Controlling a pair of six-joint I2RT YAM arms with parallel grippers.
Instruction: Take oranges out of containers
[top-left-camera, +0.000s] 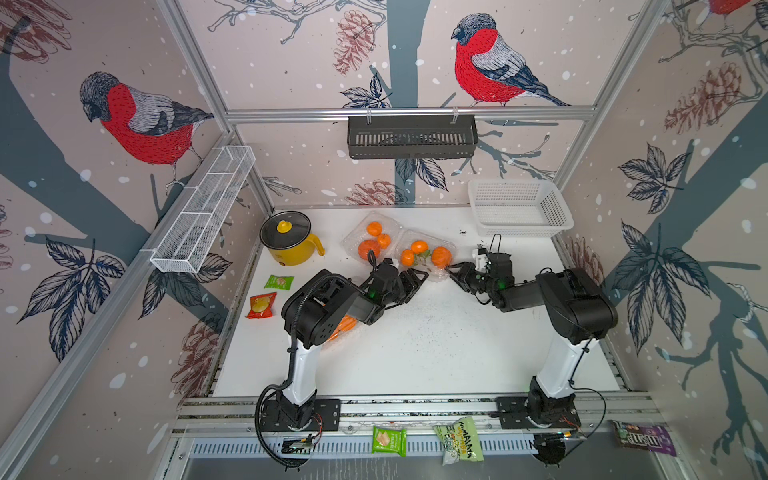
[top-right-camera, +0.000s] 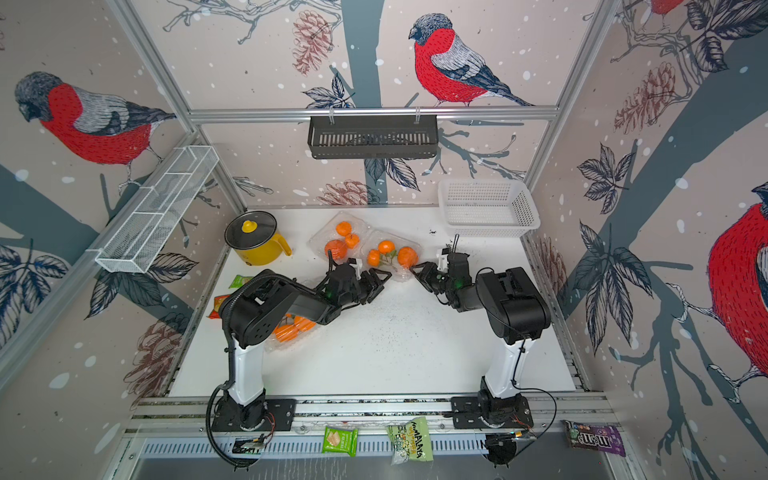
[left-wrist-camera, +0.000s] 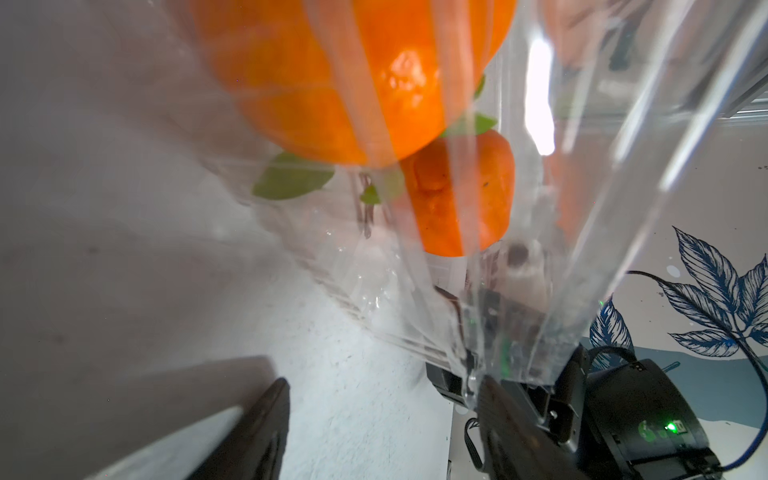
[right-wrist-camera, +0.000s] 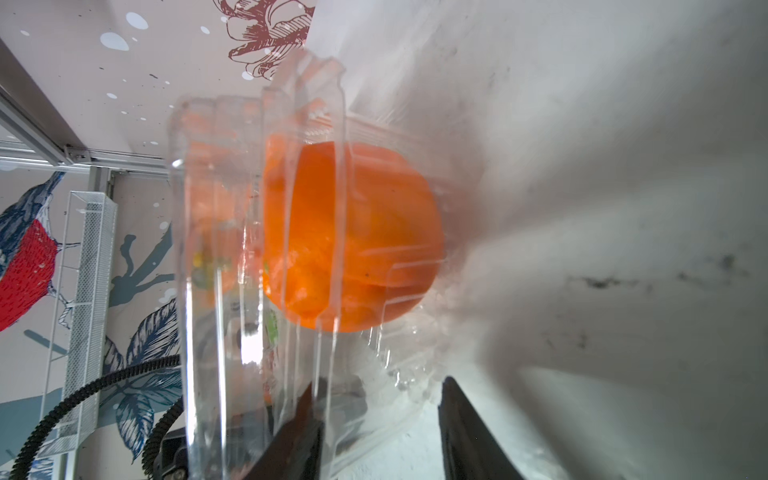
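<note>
Two clear plastic containers with oranges (top-left-camera: 440, 257) sit at the back centre: the left one (top-right-camera: 325, 232) and the right one (top-left-camera: 449, 244), which also holds green leaves. My left gripper (top-left-camera: 413, 280) is at the front of the right container; in its wrist view clear plastic fills much of the space above the fingers, and whether they grip it is hard to tell. My right gripper is at that container's right end, its fingers apart by the plastic wall, with an orange (right-wrist-camera: 360, 232) behind the plastic.
A yellow pot (top-left-camera: 289, 248) stands back left, a white basket (top-left-camera: 520, 228) back right, with snack packets (top-left-camera: 261, 305) at left. Orange items (top-right-camera: 288, 328) in plastic lie under the left arm. The front centre of the table is clear.
</note>
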